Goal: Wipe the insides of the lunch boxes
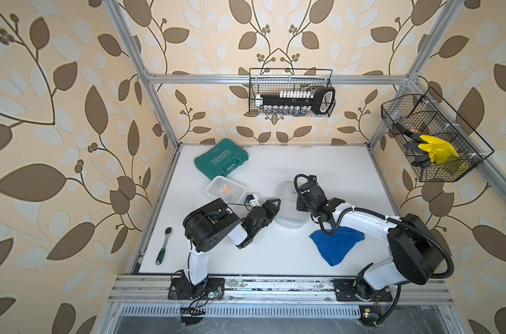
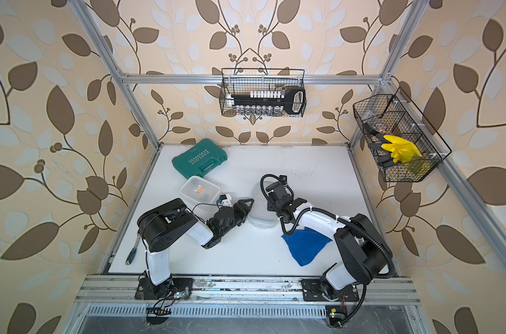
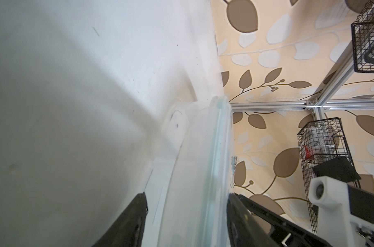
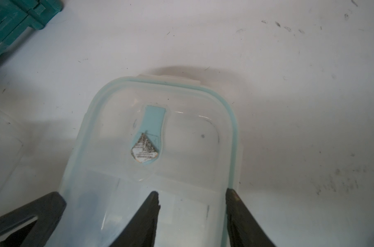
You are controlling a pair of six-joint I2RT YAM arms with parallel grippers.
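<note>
A clear lunch box [image 4: 182,168] with light-blue edging stands mid-table; its top bears a pale blue flap with a small sticker. My left gripper is open at its left side, the box's edge showing between the two fingers. From above the right part of the box, my right gripper points down, its fingers parted and nothing gripped; one fingertip [image 4: 232,195] overlaps the right rim. Further left lies a second clear lunch box [image 1: 214,194] with an orange label visible in it. A blue cloth [image 1: 335,247] lies on the table beneath the right forearm.
Behind the second box rests a green case [image 1: 222,157]. A screwdriver-like tool [image 1: 162,248] lies near the left table edge. Wire baskets hang on the back [image 1: 290,91] and right [image 1: 431,133] sides. Table space is clear at the back right and front centre.
</note>
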